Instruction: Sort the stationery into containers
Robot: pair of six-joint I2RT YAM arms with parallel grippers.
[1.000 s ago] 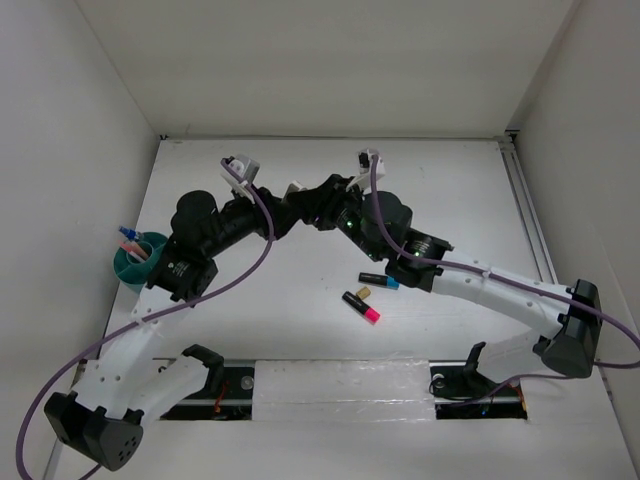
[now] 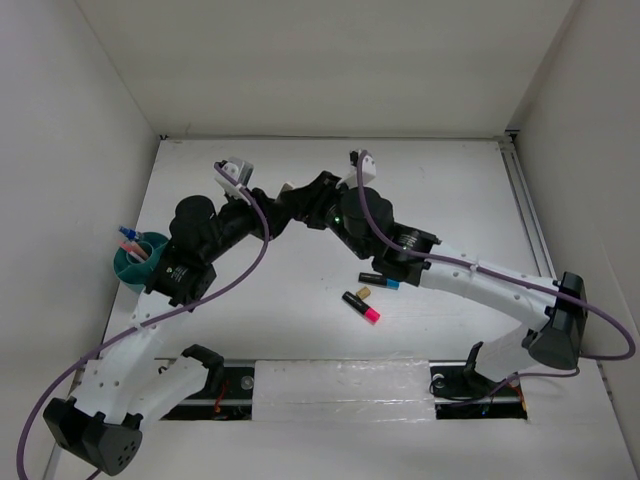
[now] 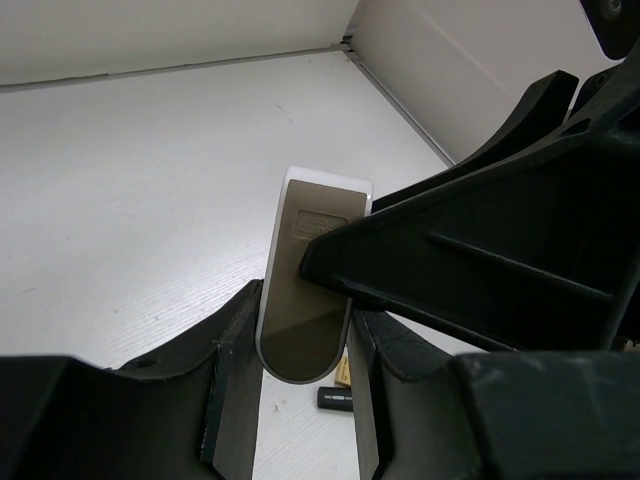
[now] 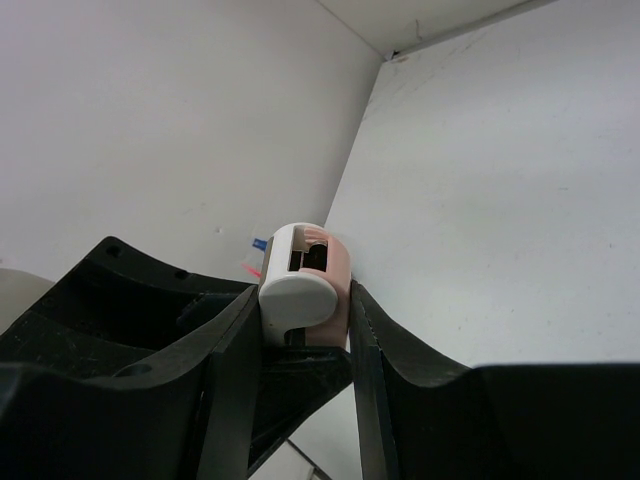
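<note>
My two grippers meet above the middle of the table. A small white, pink and grey item is held between them, seen end-on in the right wrist view [image 4: 298,298]. My left gripper is shut on it. My right gripper has its fingers around the same item; whether they press on it is hard to tell. A teal organizer [image 2: 132,268] with pens stands at the far left. A marker with red cap [image 2: 360,306], a marker with blue cap [image 2: 378,280] and a small tan block [image 2: 363,292] lie on the table.
The back and right of the white table [image 2: 450,180] are clear, bounded by walls. A clear plastic sheet [image 2: 340,390] lies along the front between the two arm bases.
Both arms have shifted slightly left in the top view, the right arm more, with the item still between the grippers.
</note>
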